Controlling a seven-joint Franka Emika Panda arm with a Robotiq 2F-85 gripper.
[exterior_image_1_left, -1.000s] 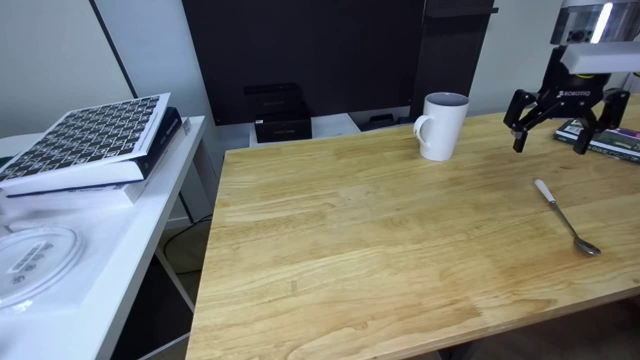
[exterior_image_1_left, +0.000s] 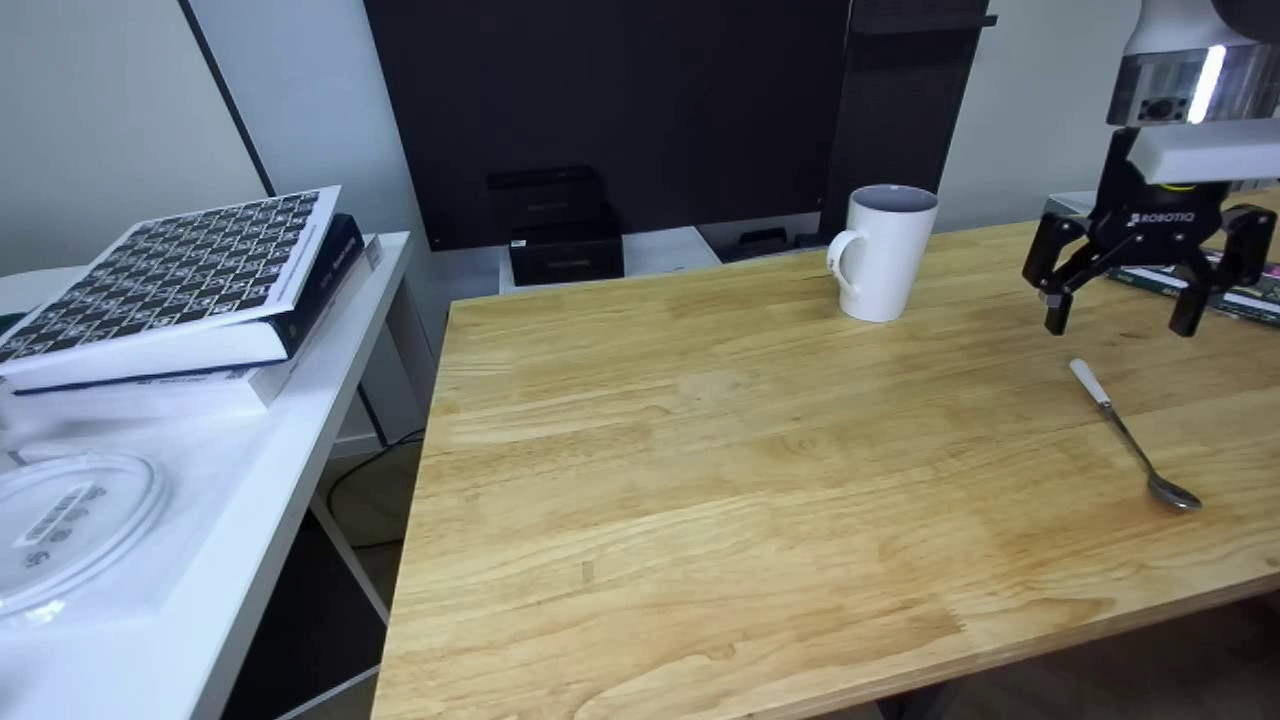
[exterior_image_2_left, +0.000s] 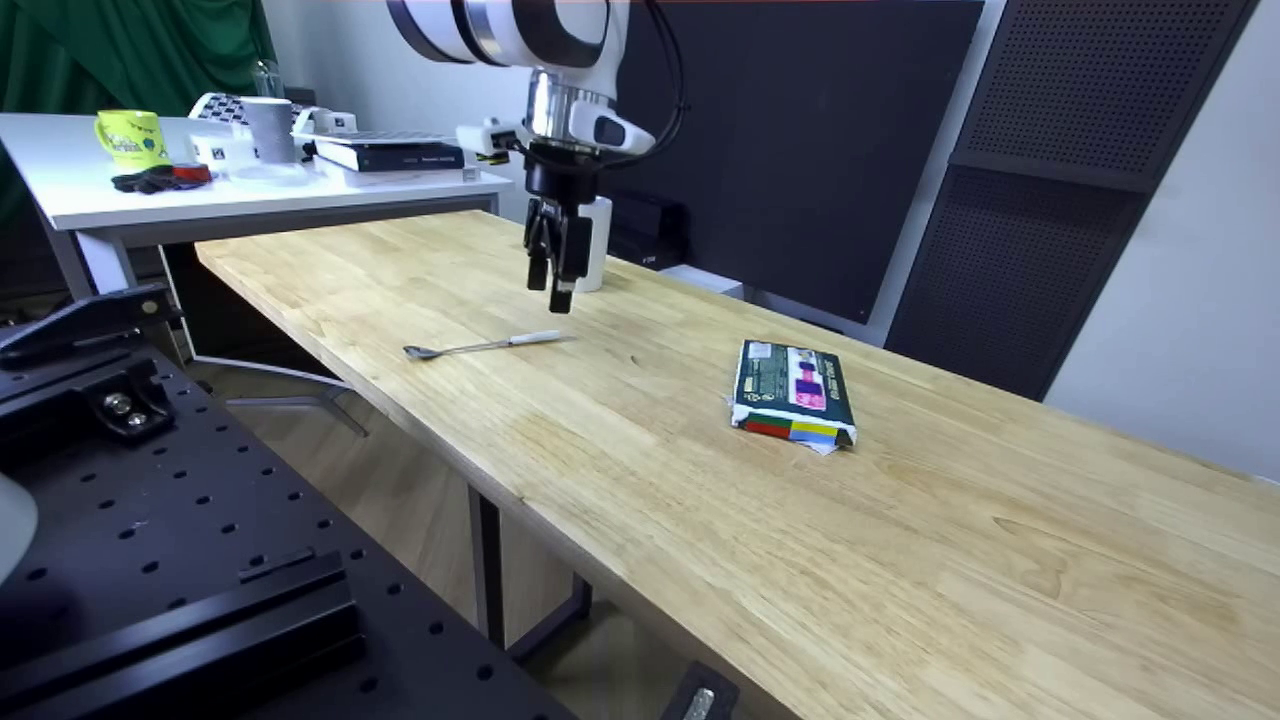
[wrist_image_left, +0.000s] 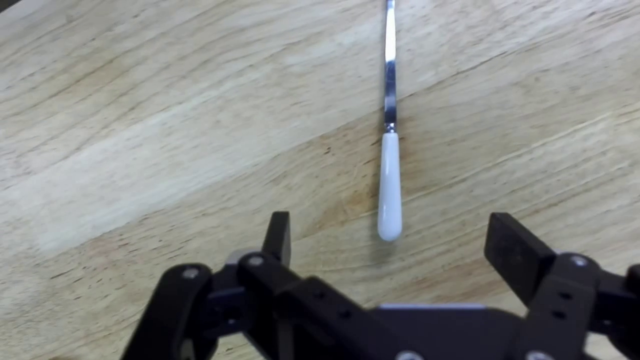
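Observation:
A long metal spoon (exterior_image_1_left: 1128, 434) with a white handle lies flat on the wooden table, its bowl toward the table's front edge. Above the handle end hangs my gripper (exterior_image_1_left: 1122, 326), pointing down and open, nothing between its fingers. In the wrist view the white handle (wrist_image_left: 390, 186) ends a little ahead of the gap, between the lines of the two fingers; the bowl is out of that view. A tall white mug (exterior_image_1_left: 885, 254) stands upright farther back, its handle to the left in exterior view 1. In exterior view 2 the arm partly hides the mug (exterior_image_2_left: 596, 246).
A dark green box (exterior_image_2_left: 792, 390) lies on the table to the right of the gripper in exterior view 2. Beyond the table's left end, a white side table (exterior_image_1_left: 228, 480) holds stacked books (exterior_image_1_left: 180, 288). Much of the wooden table (exterior_image_1_left: 672, 480) is bare.
My gripper has come down toward the table and shifted slightly to the right in exterior view 1, still open. The spoon and mug have not moved.

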